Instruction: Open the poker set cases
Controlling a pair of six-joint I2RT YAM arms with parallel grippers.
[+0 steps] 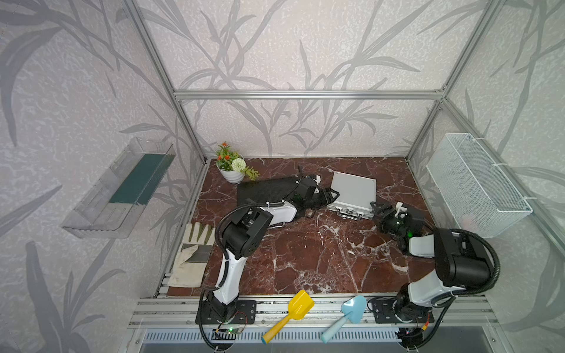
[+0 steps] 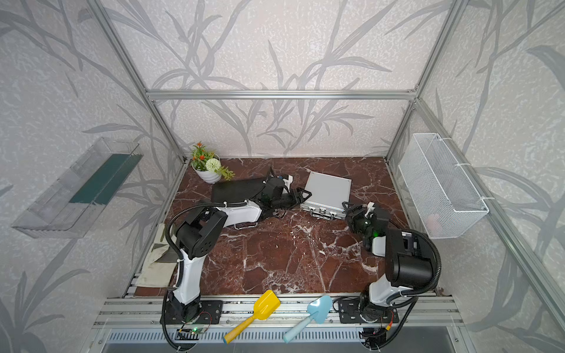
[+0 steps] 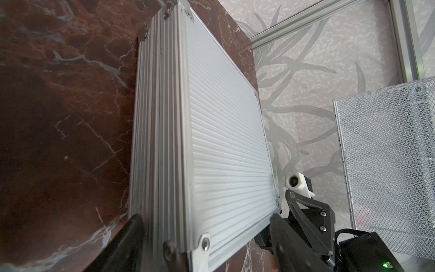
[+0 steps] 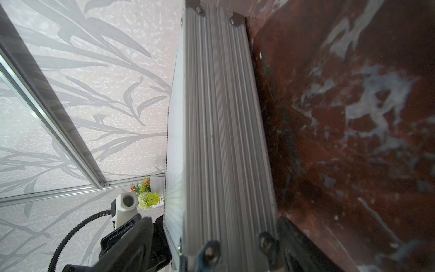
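Observation:
A silver aluminium case point(image 1: 353, 189) sits closed on the marble table point(image 1: 306, 253), latches and handle facing front. My left gripper point(image 1: 329, 196) is at its front left corner; in the left wrist view its open fingers straddle the ridged side point(image 3: 158, 136). My right gripper point(image 2: 351, 210) is at the front right corner, its open fingers low on either side of the case's side point(image 4: 224, 136). Behind my left arm lies a black case point(image 1: 259, 188), partly hidden.
A flower pot point(image 1: 234, 175) stands back left and gloves point(image 1: 191, 259) lie front left. A wire basket point(image 1: 476, 185) hangs on the right wall. The table's middle front is clear.

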